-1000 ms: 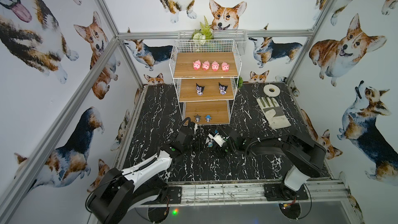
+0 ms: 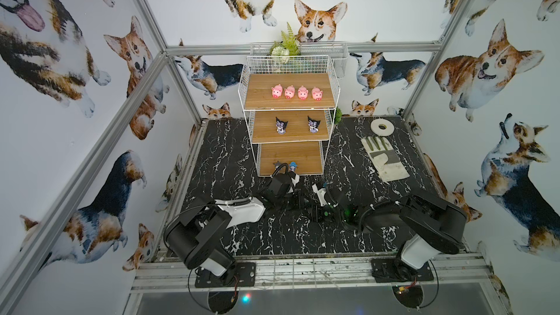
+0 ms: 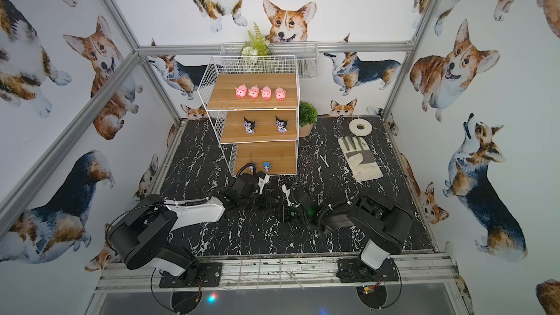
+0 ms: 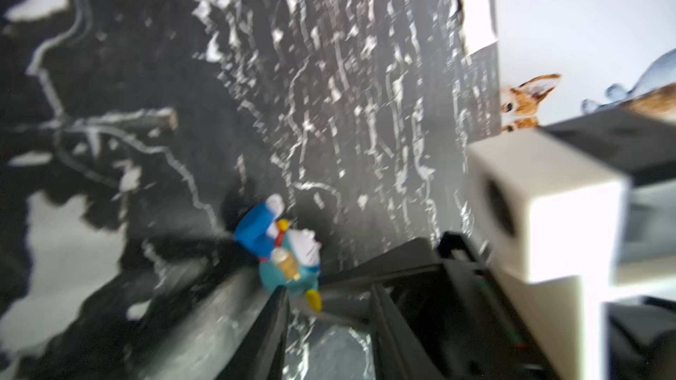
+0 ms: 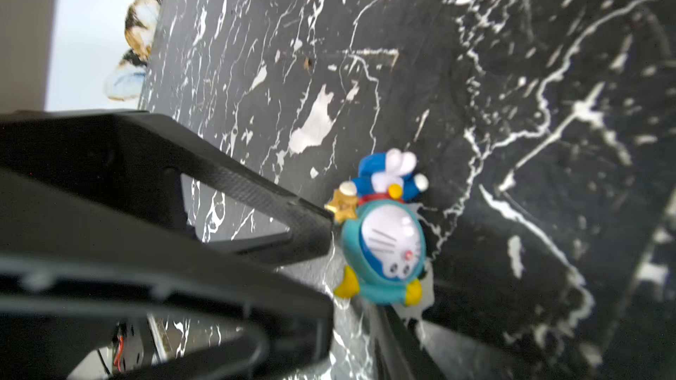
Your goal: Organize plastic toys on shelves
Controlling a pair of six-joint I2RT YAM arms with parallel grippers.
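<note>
A teal-and-blue cat toy [image 5: 383, 246] with a white face and yellow feet is at the tips of both grippers. In the right wrist view, the separated fingers of my left gripper end beside it. My left gripper has a visible gap between its fingers; the toy [image 4: 288, 260] is at one fingertip, and whether it is gripped is unclear. Pink pigs [image 2: 296, 92] line the top shelf [image 2: 262, 102]. Two dark-and-white toys [image 2: 281, 125] occupy the middle shelf [image 2: 268, 134]. A blue toy [image 3: 266, 166] is on the bottom shelf [image 3: 250, 151], partly screened by the left arm from top left.
White wire sides [image 3: 296, 122] bound the shelves. A glove [image 2: 385, 157] and a white roll [image 2: 382, 126] lie on the right side of the table. A potted plant [image 3: 307, 116] stands beside the rack. Bare table surrounds the arms.
The left arm has swung right, up to the right gripper. The right gripper moved right. The left arm now partly covers the bottom-shelf toys.
</note>
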